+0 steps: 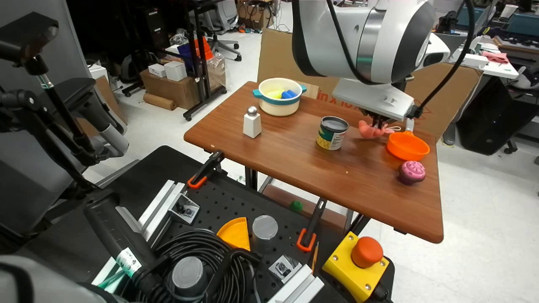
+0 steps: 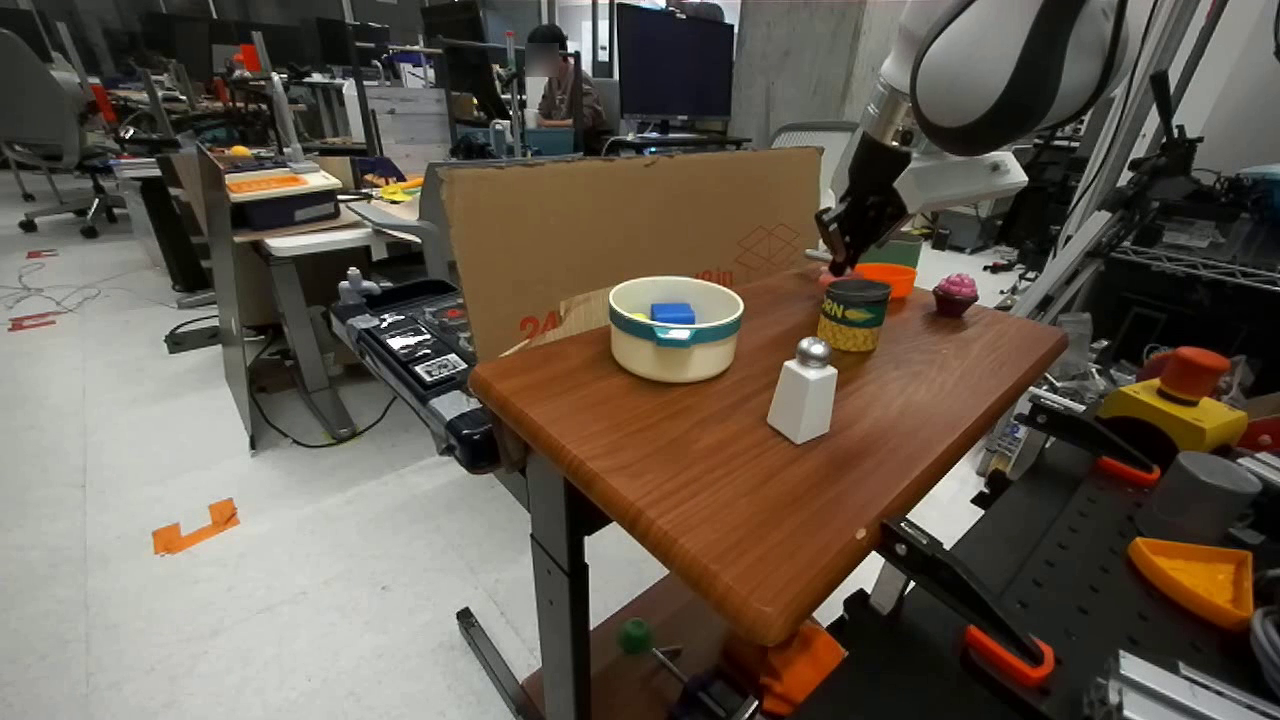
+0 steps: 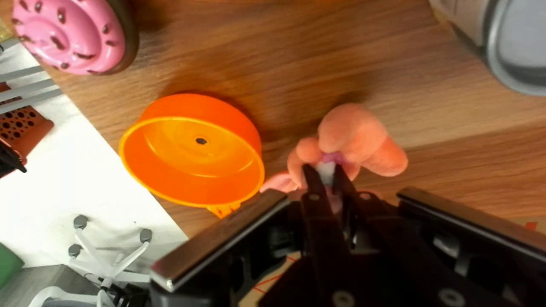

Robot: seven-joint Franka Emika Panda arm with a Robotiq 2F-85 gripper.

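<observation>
A pink plush toy point(image 3: 353, 134) hangs in or rests under my gripper, whose fingers are shut on a part of it; a whitish bit shows between the fingers. In exterior view 1 the toy point(image 1: 370, 130) is low over the back right of the table, between the corn can point(image 1: 332, 133) and the orange pan point(image 1: 408, 146). Whether it touches the wood, I cannot tell. The wrist view has the orange pan point(image 3: 192, 153) just left of the toy, close to its pink tip. In exterior view 2 the can mostly hides the toy.
A pink-topped cupcake point(image 1: 412, 172) sits near the table's right edge. Farther left are a white shaker point(image 1: 252, 123) and a cream pot point(image 1: 280, 107) holding yellow and blue things. A cardboard sheet point(image 2: 624, 240) stands behind the table point(image 1: 303, 161). The front middle of the tabletop is bare.
</observation>
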